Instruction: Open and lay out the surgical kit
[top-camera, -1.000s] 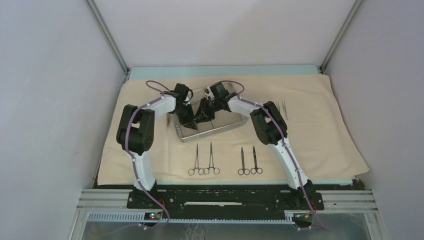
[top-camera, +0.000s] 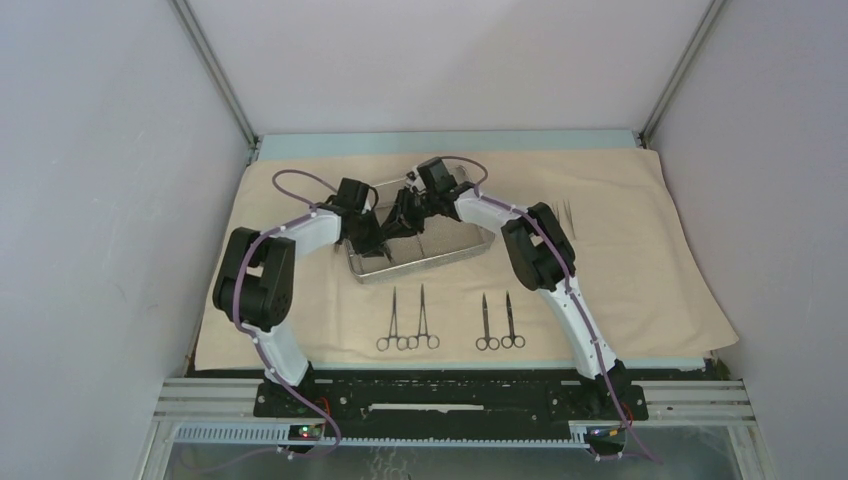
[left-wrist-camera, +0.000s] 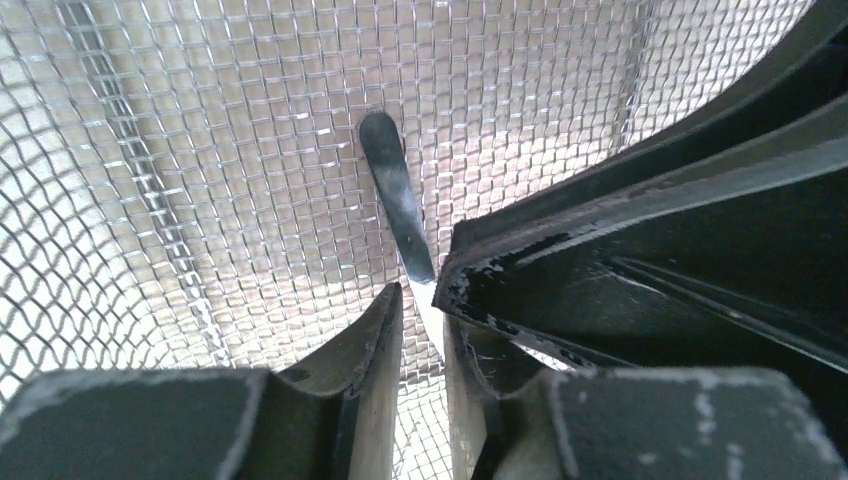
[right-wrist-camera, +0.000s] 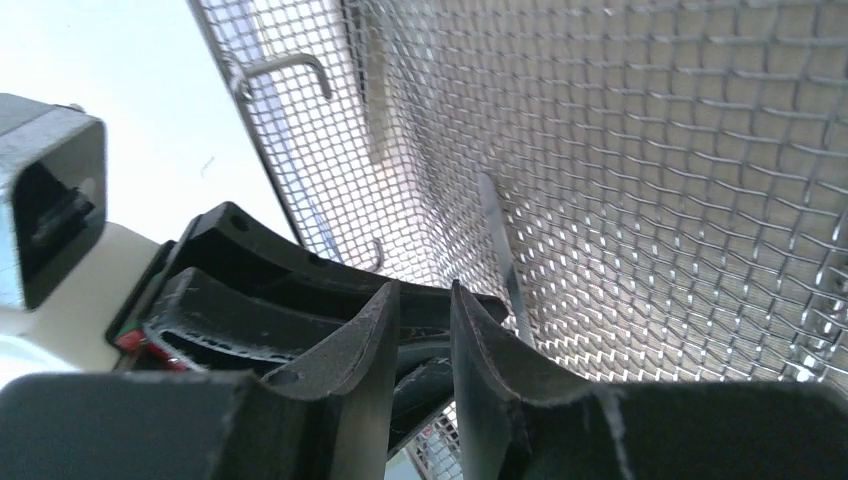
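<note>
Inside the wire mesh tray (top-camera: 428, 264) both grippers are close together near its left end. My left gripper stands slightly open over a slim metal instrument (left-wrist-camera: 395, 190). The instrument's dark flat end points up in the left wrist view; its light stem runs down behind the gap between the fingers, and I cannot tell whether they touch it. My right gripper is partly open, with the left gripper's black fingers (right-wrist-camera: 300, 290) showing behind its gap. The same slim instrument (right-wrist-camera: 502, 235) lies on the mesh in the right wrist view.
On the beige cloth (top-camera: 640, 290) in front of the tray lie two long clamps (top-camera: 423, 315) and two scissors (top-camera: 486, 320). Several thin tweezers (top-camera: 569, 218) lie to the right, beyond the right arm. Wide bare cloth spreads at the right.
My left arm has shifted left and slightly toward the front, its gripper staying over the tray's left end. The right gripper has moved only slightly. Tools on the cloth are unchanged.
</note>
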